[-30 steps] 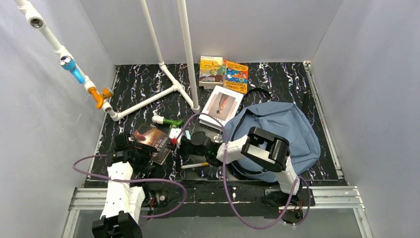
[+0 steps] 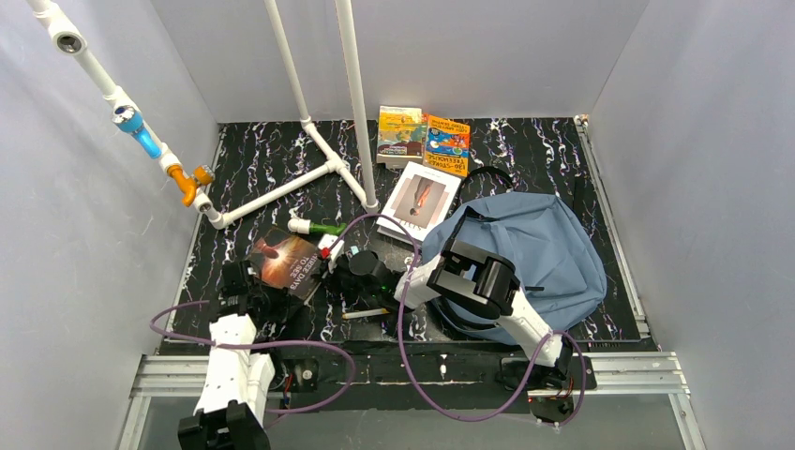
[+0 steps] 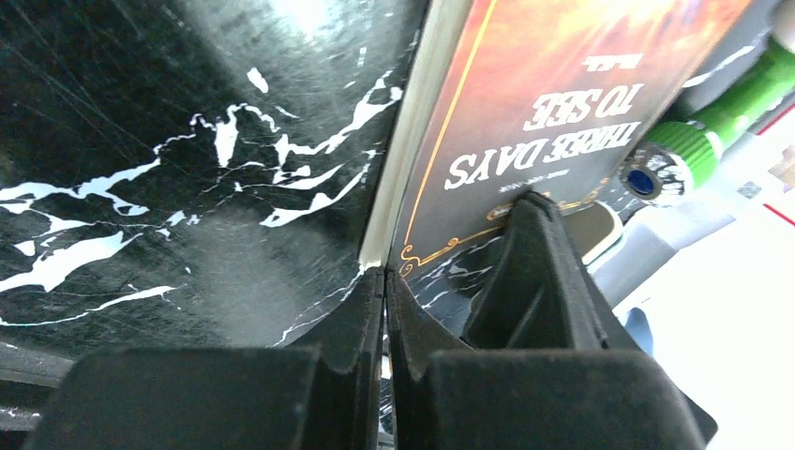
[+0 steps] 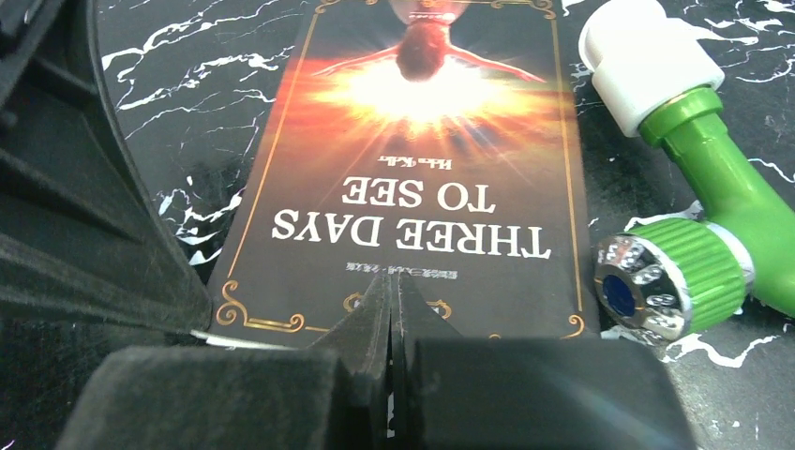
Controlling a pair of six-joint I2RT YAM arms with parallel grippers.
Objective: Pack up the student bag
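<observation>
The dark book titled "Three Days to See" lies flat on the left of the black marbled surface. In the right wrist view, my right gripper is shut, its fingers together with nothing between them; the book's lettered end is right at its tips, outside them. My left gripper has its fingers pressed together at the book's near left corner, with no gap showing. The grey-blue bag lies at the right, partly under my right arm.
Beside the book sits a green valve piece with a white cap. A pen lies near the front edge. Farther back are a white book, a yellow book and an orange book. White pipes stand at back left.
</observation>
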